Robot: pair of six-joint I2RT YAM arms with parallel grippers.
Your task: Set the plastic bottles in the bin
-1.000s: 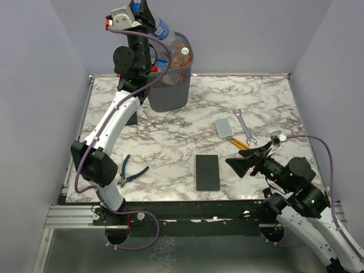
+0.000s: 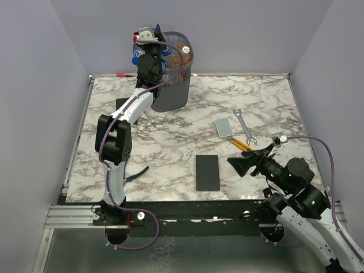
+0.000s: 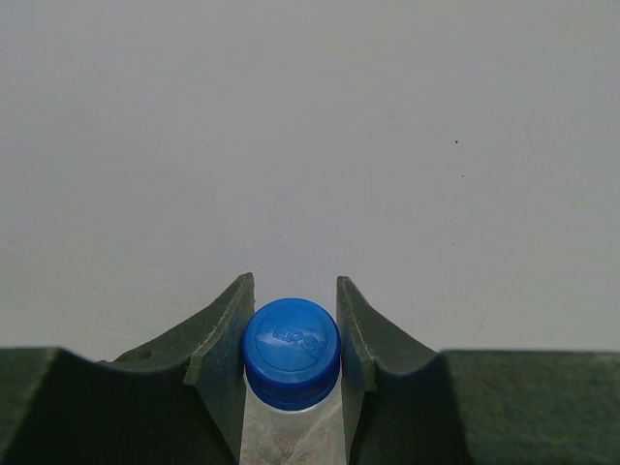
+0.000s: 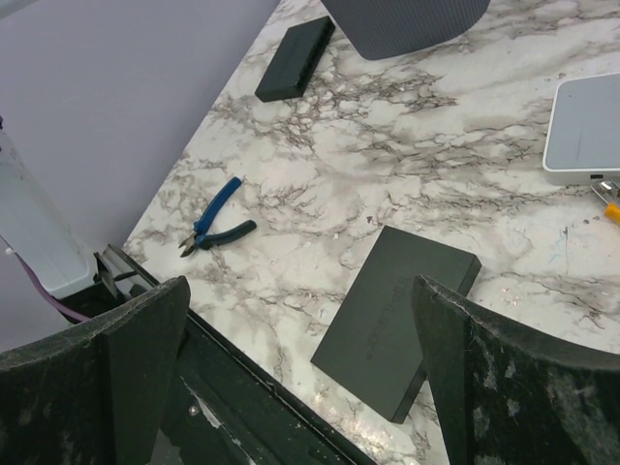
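A grey mesh bin at the back left holds several plastic bottles with coloured and white caps. My left gripper is over the bin's left half. In the left wrist view it is shut on a bottle with a blue cap; the bottle's body is mostly hidden below the fingers. My right gripper stands open at the front right, above the table, with nothing between its fingers.
On the marble table lie a black slab, a grey slim device, a wrench, yellow-handled tools, pliers and another black box behind the left arm. The centre is fairly clear.
My left arm has moved right and lowered over the bin with the bottle. The right arm has barely moved.
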